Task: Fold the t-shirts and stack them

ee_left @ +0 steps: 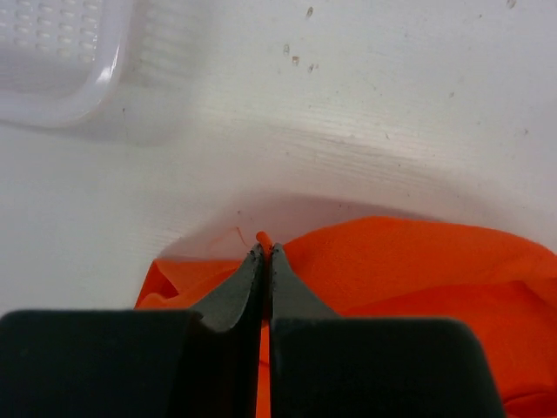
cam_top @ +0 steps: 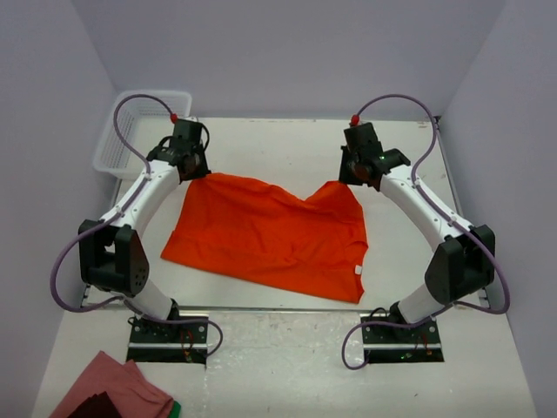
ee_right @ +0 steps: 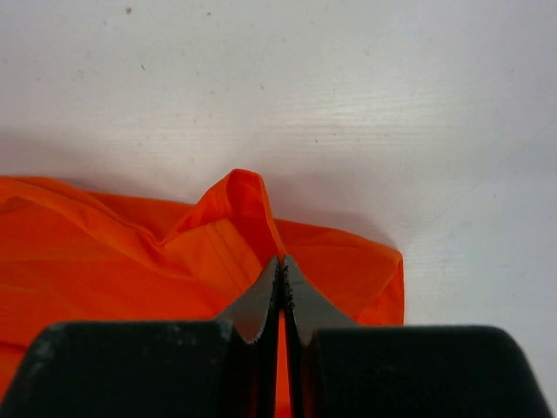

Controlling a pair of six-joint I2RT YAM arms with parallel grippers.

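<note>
An orange-red t-shirt point(cam_top: 261, 226) lies spread on the white table, its far edge lifted in a few loose folds. At the shirt's far left corner, my left gripper point(cam_top: 202, 175) is shut on the cloth; in the left wrist view a bit of orange fabric point(ee_left: 264, 237) pokes out between the fingertips. Toward the far right, my right gripper point(cam_top: 343, 180) is shut on a raised fold of the same shirt point(ee_right: 248, 196), which runs up to its fingertips in the right wrist view. A small white label point(cam_top: 358, 270) shows near the shirt's right edge.
An empty white basket point(cam_top: 109, 165) stands at the table's back left, close to my left arm. Bare table point(cam_top: 270, 148) stretches behind the shirt. Off the table at the lower left lies a heap of pinkish-red cloth point(cam_top: 109, 387).
</note>
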